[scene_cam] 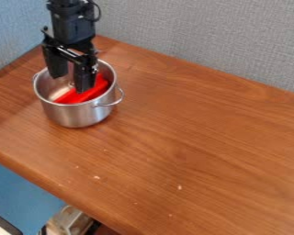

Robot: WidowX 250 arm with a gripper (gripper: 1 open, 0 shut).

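Note:
A steel pot (pixel 66 112) with a side handle stands at the left of the wooden table. A red object (pixel 96 90) lies inside it. My black gripper (pixel 71 79) reaches down from the top into the pot, its fingers apart and open, partly over the red object.
The table (pixel 205 138) is clear to the right and front of the pot. Grey walls border it at the back and left. A blue floor shows at the lower left, with some metal hardware at the table's edge.

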